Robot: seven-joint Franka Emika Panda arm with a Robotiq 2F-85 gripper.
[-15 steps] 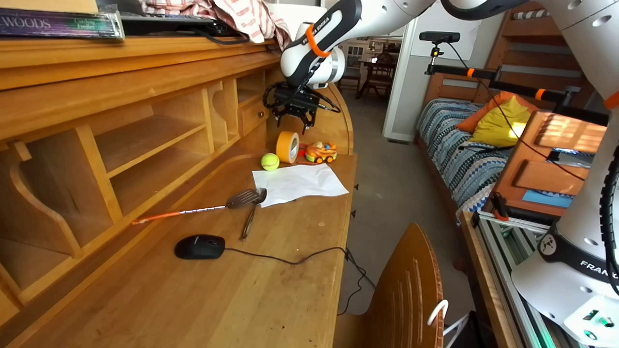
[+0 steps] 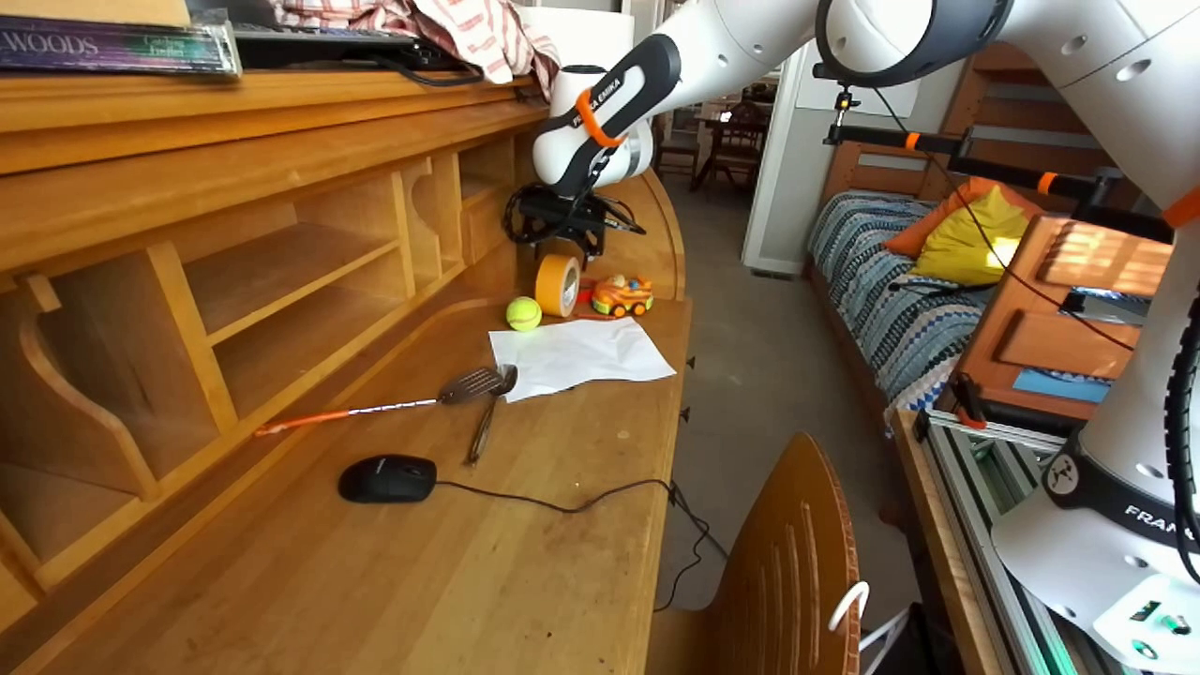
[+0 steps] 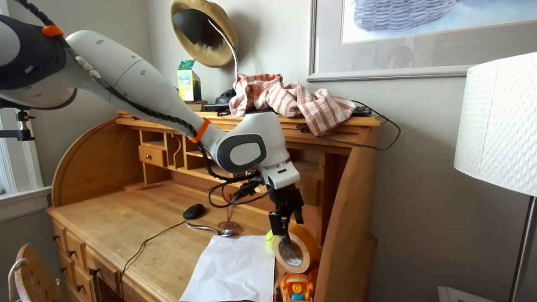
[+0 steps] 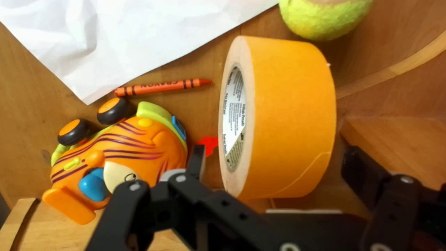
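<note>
A roll of orange tape (image 4: pixel 292 117) stands on its edge at the desk's far end, its hole facing the toy car. In the wrist view, the open gripper has one fingertip on each side of the roll, one by the hole side and the other by the far side. Nothing is held. From exterior view 2, the gripper (image 3: pixel 285 229) hangs right at the tape roll (image 3: pixel 304 241), one finger overlapping its hole in the picture; whether they touch I cannot tell.
Close by are an orange toy car (image 4: pixel 125 154), a crayon (image 4: pixel 163 87), a tennis ball (image 4: pixel 324 16) and a white paper sheet (image 2: pixel 579 356). Farther along lie a spatula (image 2: pixel 467 386), a spoon (image 2: pixel 486 422) and a black mouse (image 2: pixel 388 478). The desk's side wall (image 3: pixel 342 226) rises beside the roll.
My arm has come lower and a little to the left in exterior view 1, bringing the gripper down to the tape roll. The objects on the desk have stayed put.
</note>
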